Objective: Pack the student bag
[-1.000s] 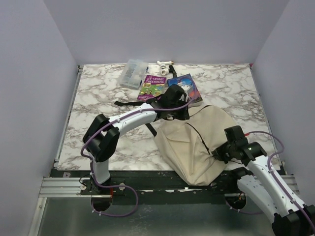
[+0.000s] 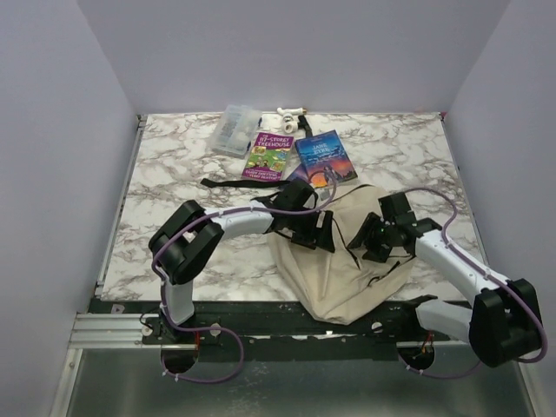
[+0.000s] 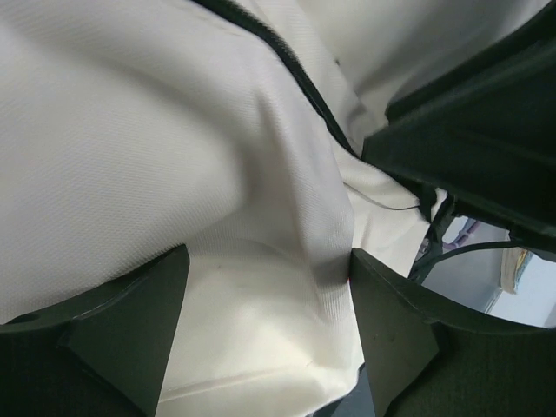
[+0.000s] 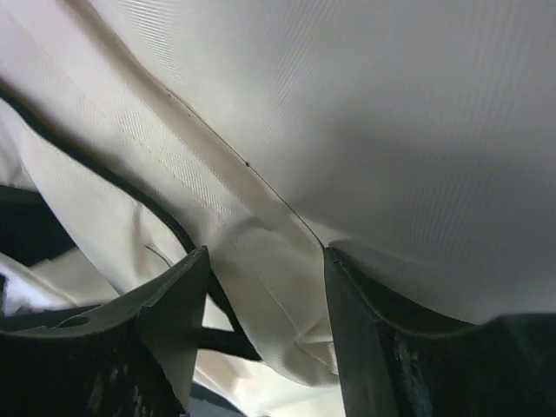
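The cream cloth bag [image 2: 317, 282] with black zips lies at the table's front edge, its cloth rumpled. Over its middle, my left gripper [image 2: 328, 241] points at the cloth. In the left wrist view a raised fold [image 3: 304, 187] runs between its fingers, which stand well apart. Close by on the right, my right gripper [image 2: 365, 250] is low on the bag. Its fingers are parted in the right wrist view, with a seamed fold [image 4: 252, 217] and a black zip edge [image 4: 156, 208] between or just beyond them. Neither view shows the cloth pinched.
A Treehouse book [image 2: 269, 156] and a blue Jane Eyre book [image 2: 326, 156] lie behind the bag. Farther back are a clear plastic box [image 2: 235, 130] and a small white object [image 2: 289, 122]. The marble table [image 2: 165, 165] is bare at the left. Both grippers are close together.
My left gripper has come toward the front, from the bag's back edge onto its middle. The right gripper has come left from the bag's right side to beside the left one.
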